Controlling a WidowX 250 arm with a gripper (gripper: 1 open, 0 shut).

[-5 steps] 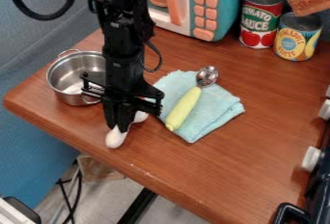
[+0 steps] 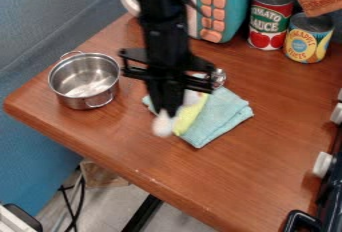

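My black gripper [image 2: 174,96] hangs above the middle of the table, over the left part of a folded light blue cloth [image 2: 225,118]. A white object [image 2: 164,125] shows just under its fingertips; whether it is held is unclear. A yellow-handled spoon [image 2: 193,112] lies on the cloth, mostly hidden behind the gripper. A steel pot [image 2: 84,81] stands to the left.
At the back are a teal toy microwave [image 2: 217,8], a tomato sauce can [image 2: 269,21] and a second can [image 2: 309,42]. A black appliance [image 2: 321,186] edges the right side. The front of the wooden table [image 2: 174,171] is clear.
My gripper has moved right and up, from beside the pot to over the cloth and spoon. The white object has moved right and up with it.
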